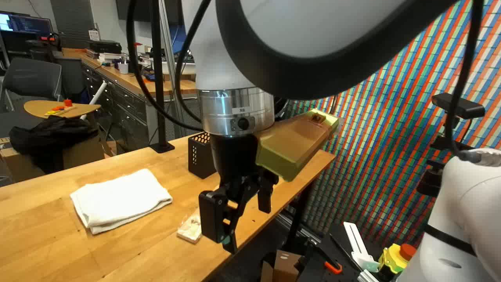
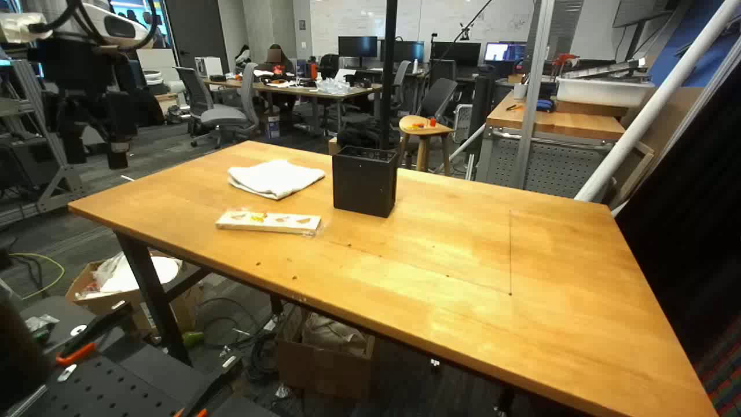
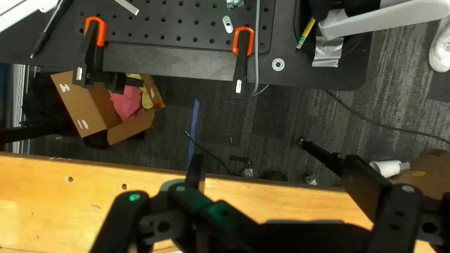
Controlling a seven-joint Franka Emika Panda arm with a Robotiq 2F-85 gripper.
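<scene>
My gripper is open and empty, its fingers wide apart above the floor gap and the table's near edge. In exterior view 1 the same gripper points downward. On the wooden table lies a folded white cloth. Nearer the front edge is a pale narrow block with small shapes on its top, seemingly in clear wrap; my gripper partly hides this block in exterior view 1. A black open-topped box with perforated sides stands upright to the right of the cloth.
A dark bench with a perforated plate and orange-tipped clamps faces the table across the gap. An open cardboard box stands on the floor. A black post rises behind the black box. The table's right half is bare.
</scene>
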